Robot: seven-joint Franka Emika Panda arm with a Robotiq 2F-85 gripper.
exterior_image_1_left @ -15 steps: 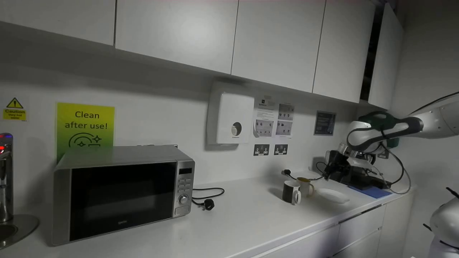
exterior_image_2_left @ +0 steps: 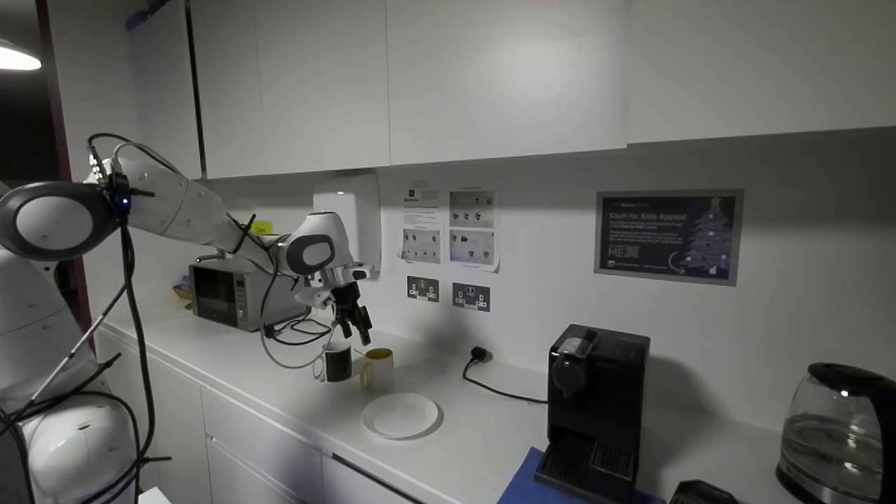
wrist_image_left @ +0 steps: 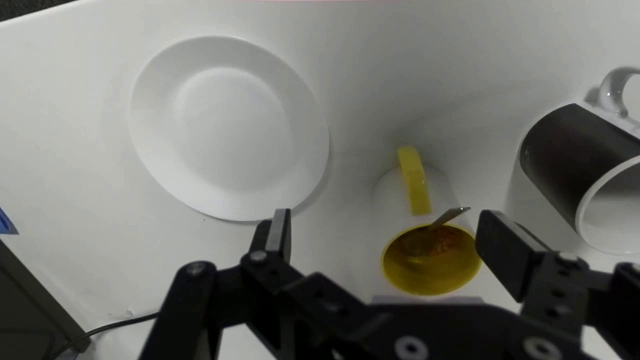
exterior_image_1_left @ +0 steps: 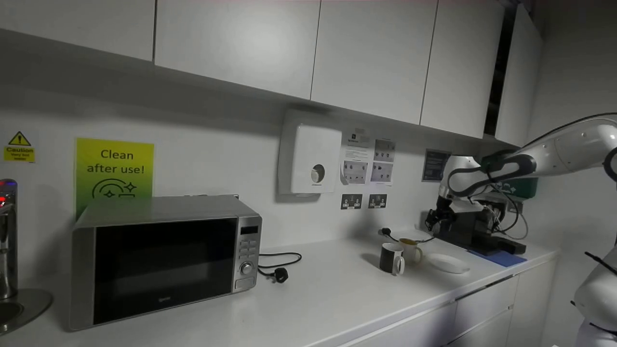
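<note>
My gripper is open above the counter, its black fingers wide apart with nothing held between them. Below and between them, in the wrist view, stands a white mug with a yellow inside and yellow handle (wrist_image_left: 415, 183). A metal spoon (wrist_image_left: 448, 216) leans in it, and something orange-brown shows inside. To its right in that view is a black-and-white mug (wrist_image_left: 576, 150). A plain white plate (wrist_image_left: 231, 129) lies empty on the other side. In exterior view 2 the gripper (exterior_image_2_left: 357, 329) hangs above and behind the mugs, clear of the yellow mug (exterior_image_2_left: 379, 369).
A black coffee machine (exterior_image_2_left: 596, 403) stands on a blue mat (exterior_image_2_left: 521, 479), with a glass kettle (exterior_image_2_left: 831, 428) beyond. A plug and cable (exterior_image_2_left: 504, 386) lie near the wall. The microwave (exterior_image_1_left: 167, 260) is at the far end; counter between it and the mugs is mostly clear.
In exterior view 1 my arm has moved left and upward, so the gripper is higher and farther from the coffee machine's base. Mugs and plate have stayed put.
</note>
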